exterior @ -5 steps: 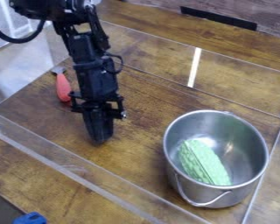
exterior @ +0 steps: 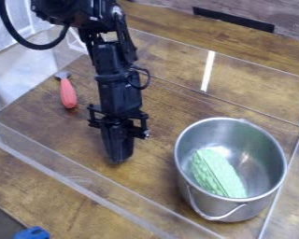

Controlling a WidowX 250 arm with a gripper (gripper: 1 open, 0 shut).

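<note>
My black gripper [exterior: 117, 149] points straight down, low over the wooden table in the middle-left of the camera view, shut with nothing visible between its fingers. To its right stands a steel pot [exterior: 263, 158] with a wire handle, holding a ridged pale green item [exterior: 215, 173]. Behind and left of the gripper lies a red object [exterior: 67, 92] with a dark tip, apart from it.
The wooden table [exterior: 177, 84] has open room behind the pot and around the gripper. Clear strips run along its left and front. A blue object [exterior: 31, 232] is at the bottom-left corner.
The gripper has shifted slightly right and toward the camera, leaving more of the red object in view. The pot and its contents have not moved.
</note>
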